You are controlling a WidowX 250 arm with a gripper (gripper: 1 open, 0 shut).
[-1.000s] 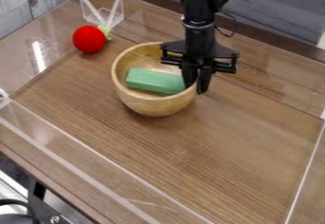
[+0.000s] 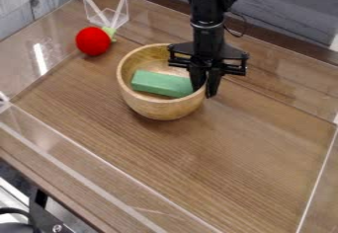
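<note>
A tan bowl [image 2: 158, 106] rests on the wooden table [image 2: 224, 168] with a green block [image 2: 158, 83] lying inside it. My black gripper [image 2: 204, 77] is at the bowl's right rim, pointing down beside the green block. Whether its fingers hold the rim or the block is hard to tell, as they are dark and small here.
A red ball [image 2: 93, 40] sits at the upper left, with a pale, thin translucent object behind it. Cables run at the bottom-left corner. The front and right of the table are clear.
The bowl and green block have shifted very slightly, and my gripper is almost where it was.
</note>
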